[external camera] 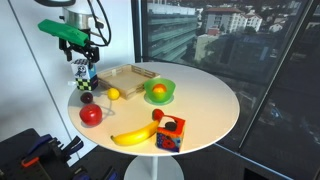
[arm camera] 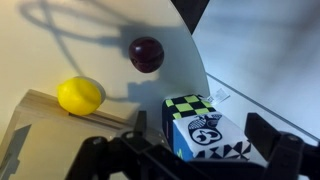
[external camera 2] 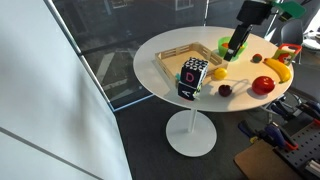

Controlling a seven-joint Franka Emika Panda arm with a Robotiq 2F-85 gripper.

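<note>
My gripper (external camera: 85, 48) hangs over the left side of the round white table, open and empty. In the wrist view, a patterned box (arm camera: 205, 135) with checkered faces shows between and beyond its fingers. That box (external camera: 83, 75) stands close to the table's edge, and the gripper is above it. A dark plum-like fruit (arm camera: 146, 54) and a yellow lemon-like fruit (arm camera: 79, 96) lie nearby on the table. The second exterior view shows the box (external camera 2: 191, 76) beside the wooden tray, with the gripper (external camera 2: 234, 48) apart from it.
The shallow wooden tray (external camera: 128, 74) lies behind the yellow fruit. A green bowl (external camera: 160, 98) holds an orange fruit. A red apple (external camera: 91, 116), a banana (external camera: 135, 134), a small red fruit (external camera: 158, 114) and a colorful cube (external camera: 170, 134) sit toward the front. The table's right side is clear.
</note>
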